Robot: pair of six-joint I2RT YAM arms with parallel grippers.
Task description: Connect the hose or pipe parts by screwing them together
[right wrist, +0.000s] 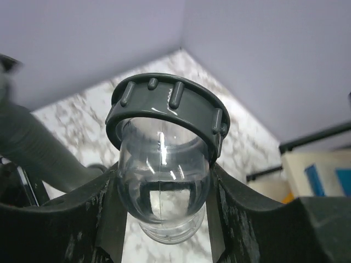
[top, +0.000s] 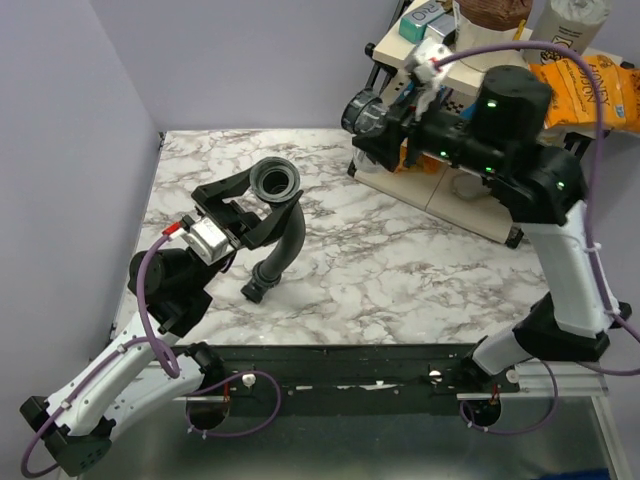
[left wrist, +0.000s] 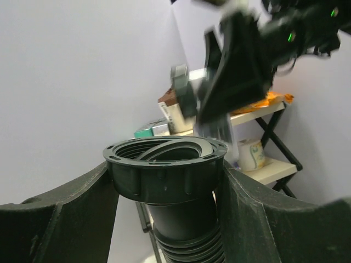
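My left gripper (top: 262,208) is shut on the grey hose (top: 288,241) just under its open collar (left wrist: 162,182), which faces up; the hose curves down to a dark fitting (top: 257,288) near the marble table. Raised at the upper right, my right gripper (top: 380,130) is shut on a clear fitting (right wrist: 163,183) with a grey threaded ring (right wrist: 175,101) on top. In the top view it is above and right of the hose collar, apart from it. The right arm is partly blurred.
A tiered shelf (top: 450,205) with boxes, bags and containers stands at the back right, partly hidden by my right arm. Walls close off the back and sides. The middle and right of the marble table (top: 390,290) are clear.
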